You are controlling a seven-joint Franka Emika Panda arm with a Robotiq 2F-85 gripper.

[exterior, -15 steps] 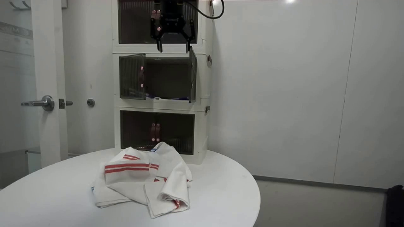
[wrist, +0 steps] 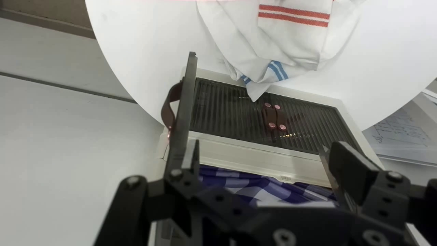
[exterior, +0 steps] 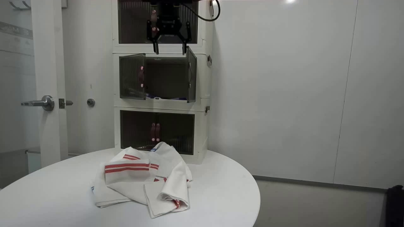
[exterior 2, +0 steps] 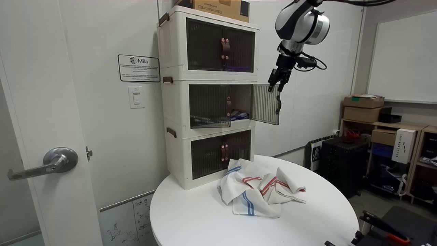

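Note:
My gripper point(exterior: 170, 53) is open and empty, high in front of the cabinet stack. In exterior view 2 the gripper point(exterior 2: 275, 90) hangs near the top of the swung-out right door point(exterior 2: 265, 104) of the middle cabinet. The left door point(exterior: 132, 77) of that cabinet stands ajar. Inside lies a blue-and-white checked cloth point(wrist: 262, 186), partly hidden by my gripper in the wrist view. In the wrist view the right door point(wrist: 183, 110) appears edge-on beside one finger; contact cannot be told. A white towel with red and blue stripes point(exterior: 130, 177) lies crumpled on the round table.
The top cabinet point(exterior 2: 221, 45) and bottom cabinet point(exterior 2: 221, 153) have shut doors. A cardboard box point(exterior 2: 221, 9) sits on top of the stack. The table point(exterior: 223, 193) is bare around the towel. A whiteboard wall point(exterior: 284, 94) stands to the right.
My gripper has shifted slightly left and down in exterior view 1, still open. The middle cabinet's right door has swung a little, its free edge now further left. The towel is unmoved.

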